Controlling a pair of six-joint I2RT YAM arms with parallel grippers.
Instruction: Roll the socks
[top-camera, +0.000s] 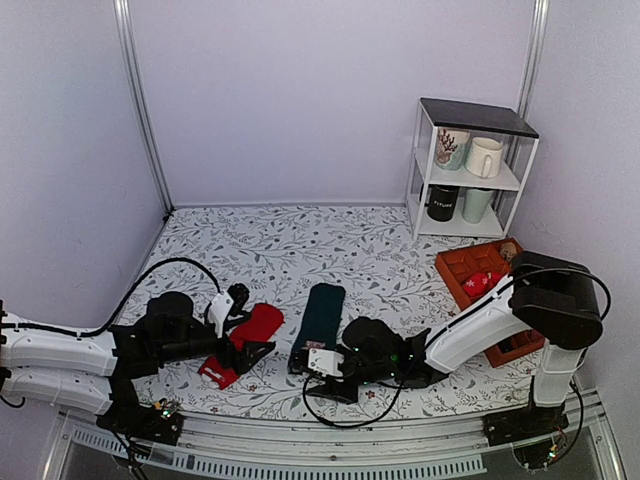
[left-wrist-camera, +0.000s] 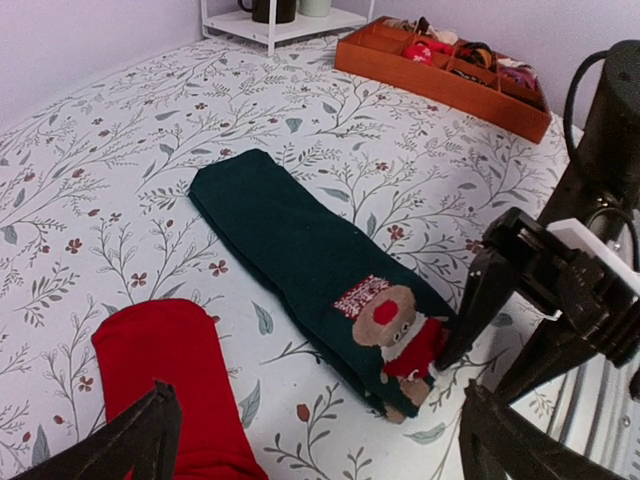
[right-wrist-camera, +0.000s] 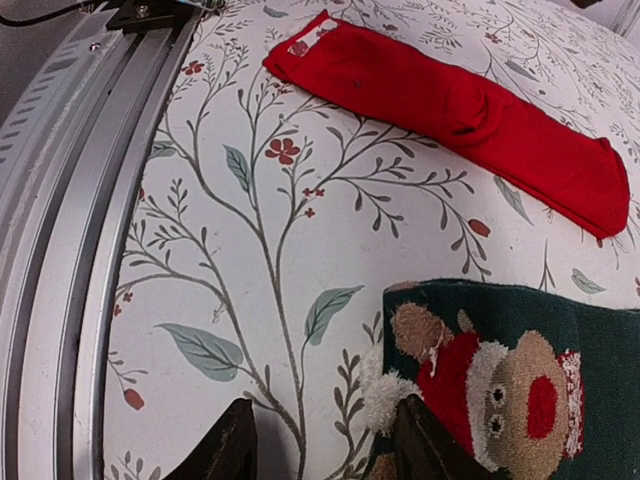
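Observation:
A dark green sock (left-wrist-camera: 310, 240) lies flat, its bear-patterned end towards the front edge. By that end is my right gripper, part open. One fingertip (right-wrist-camera: 412, 425) overlaps the sock's white fluff in the right wrist view; whether it touches cannot be told. Between the fingers only tablecloth shows clearly. To the left, a red sock (right-wrist-camera: 440, 95) lies flat, with a small pale patch at its near end. Over it my left gripper stands open and empty, wide apart, partly covering the sock in the top view.
At the right, an orange divided box (top-camera: 456, 262) holding red and other bundles is partly behind the right arm. A white shelf (top-camera: 462, 228) with cups stands at the back. The tablecloth (top-camera: 270, 245) behind the socks is clear.

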